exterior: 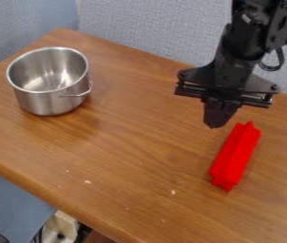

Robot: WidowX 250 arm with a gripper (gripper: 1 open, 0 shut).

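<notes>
The black gripper (219, 109) hangs over the table just above and to the left of a long red block (235, 156), its fingertips pointing down, apart from the block. It looks shut, with nothing visible between its fingers. The red block lies at the right of the table, slanting from upper right to lower left.
A steel pot (48, 81) with a side handle stands at the left rear of the wooden table (127, 180). The middle and front of the table are clear. A wall (146, 28) runs behind, and the table's left edge drops to a blue-grey area.
</notes>
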